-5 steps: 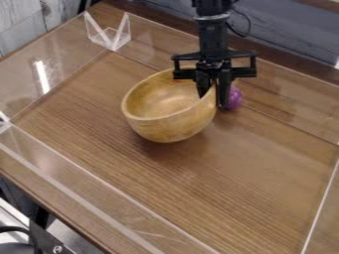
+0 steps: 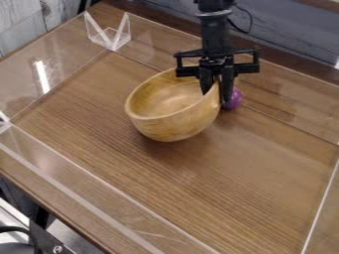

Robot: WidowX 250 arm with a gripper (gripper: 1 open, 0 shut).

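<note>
A yellow oval bowl [image 2: 166, 108] sits tilted on the wooden table in the middle of the view. My black gripper [image 2: 212, 81] reaches down from the top over the bowl's raised right rim; its fingertips are partly hidden there, and I cannot tell whether it is shut on the rim. A small purple object [image 2: 233, 99] lies just right of the bowl, partly behind the gripper.
A clear triangular holder [image 2: 109, 30] stands at the back left. The table [image 2: 199, 198] is bare in front and to the right, with a wall behind it and dark cables at the lower left.
My gripper has shifted slightly up, and the bowl has moved a little with it, its position otherwise much the same.
</note>
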